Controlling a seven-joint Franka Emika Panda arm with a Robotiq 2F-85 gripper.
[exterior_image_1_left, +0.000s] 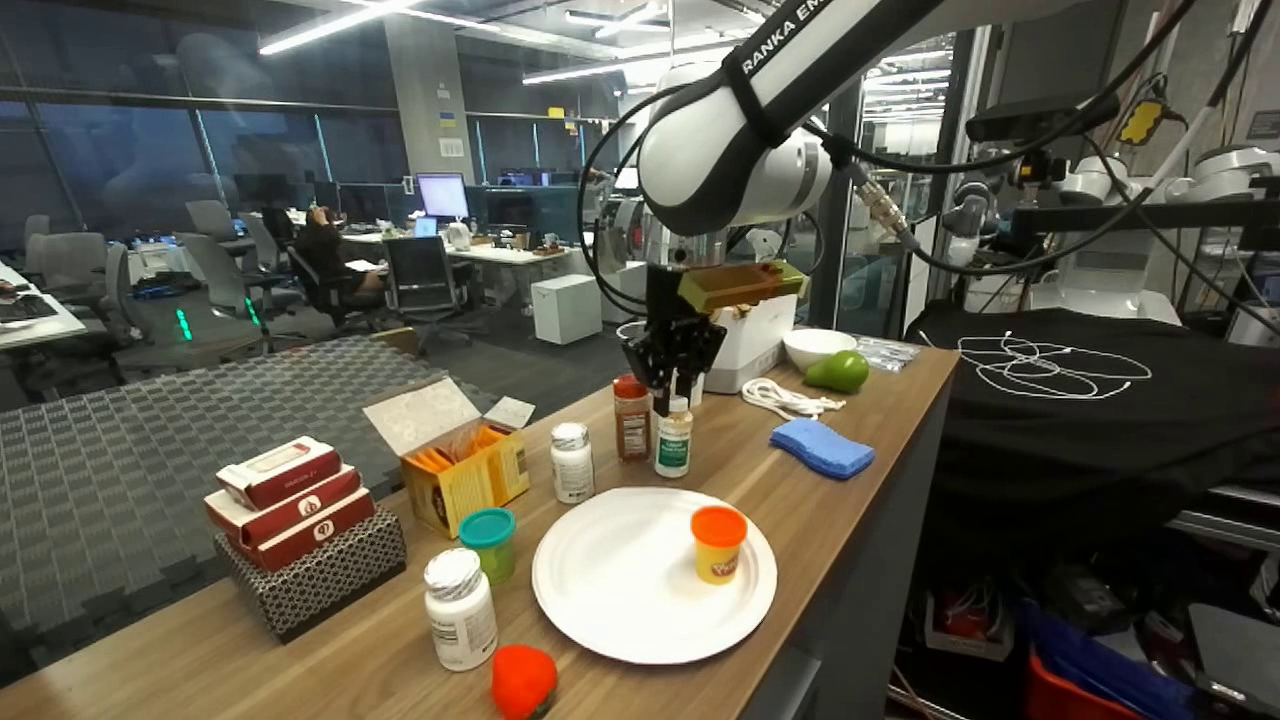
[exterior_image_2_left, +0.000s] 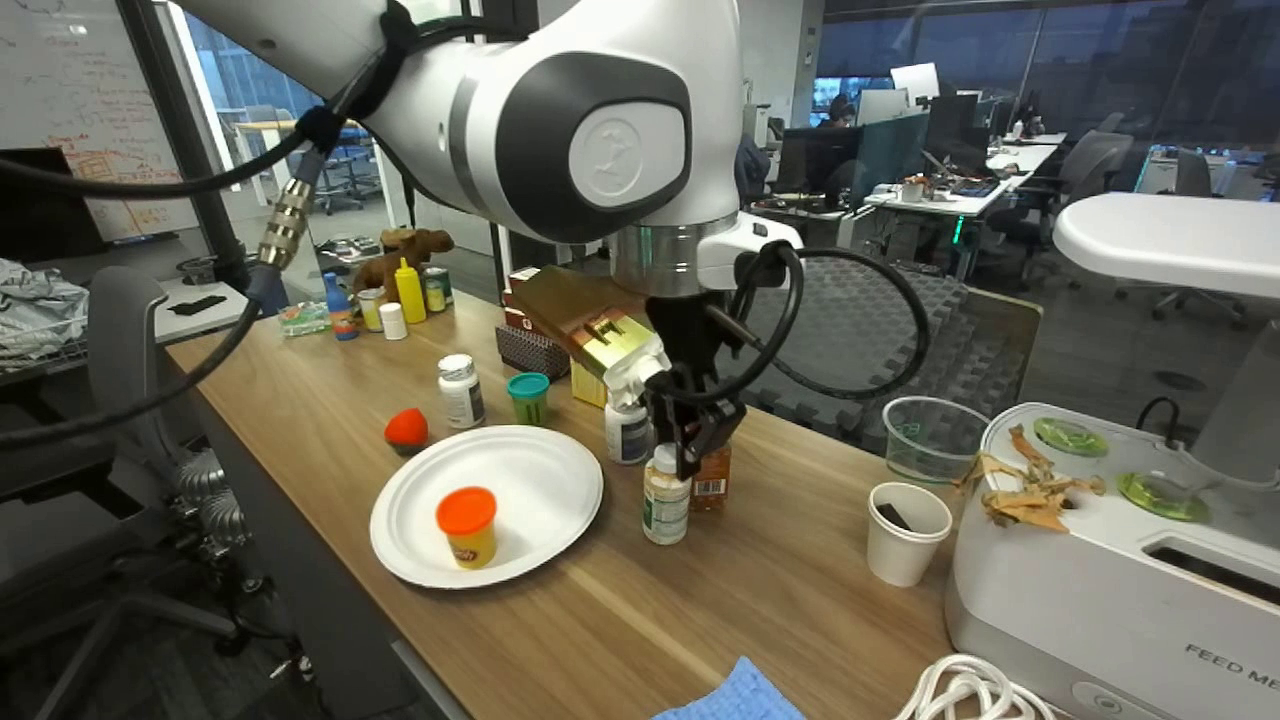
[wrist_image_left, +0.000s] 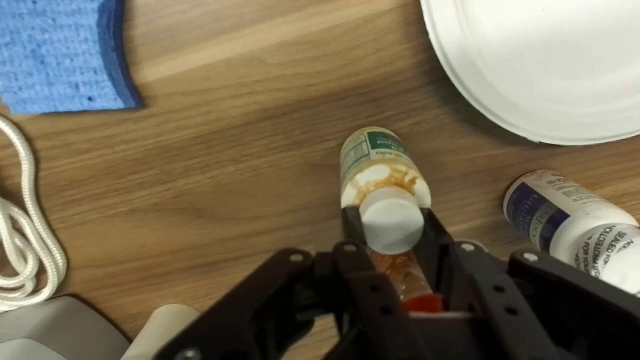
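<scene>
My gripper is shut on a small bottle with a white cap and a green label, its fingers on either side of the bottle's upper part. In exterior view 1 the bottle stands upright behind the plate; whether its base touches the table cannot be told. From the other side, the bottle shows under the gripper, close to an orange-brown spice jar. A white plate bears a yellow Play-Doh tub with an orange lid.
Beside the plate stand a white pill bottle, a green tub and another white bottle. A blue sponge and white cord lie opposite. A paper cup stands near the white appliance. Table between bottle and sponge is clear.
</scene>
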